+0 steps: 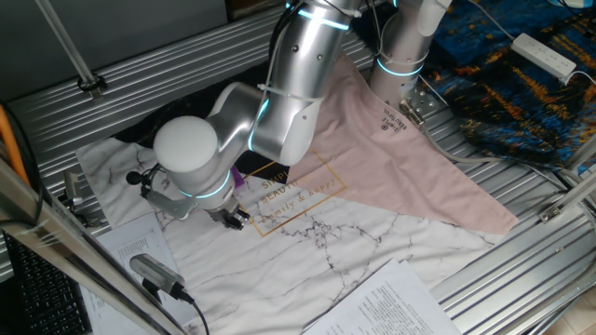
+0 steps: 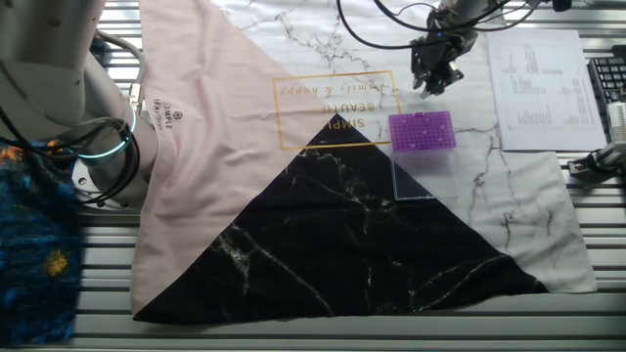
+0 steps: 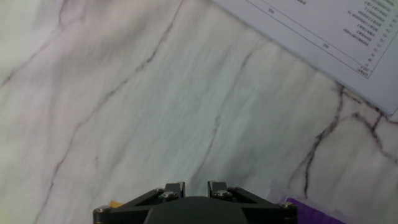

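My gripper (image 1: pixel 238 221) hangs over the white marbled part of the cloth, pointing down. In the wrist view its two fingertips (image 3: pixel 178 188) stand a little apart, with a narrow empty gap between them. A purple rack with a grid of small holes (image 2: pixel 423 131) lies beside a clear, shallow box (image 2: pixel 416 186); exterior view 2 has the gripper just above the rack in the picture, apart from it. From exterior view 1 the arm hides most of the rack. Only a purple corner (image 3: pixel 311 213) shows at the wrist view's lower edge.
The pink, black and white cloth (image 2: pixel 205 147) covers most of the table. Printed sheets (image 1: pixel 386 302) lie at its front edge, and another sheet (image 2: pixel 548 93) lies near the keyboard (image 1: pixel 42 288). A small grey device on a stand (image 1: pixel 156 272) and metal posts flank the left side.
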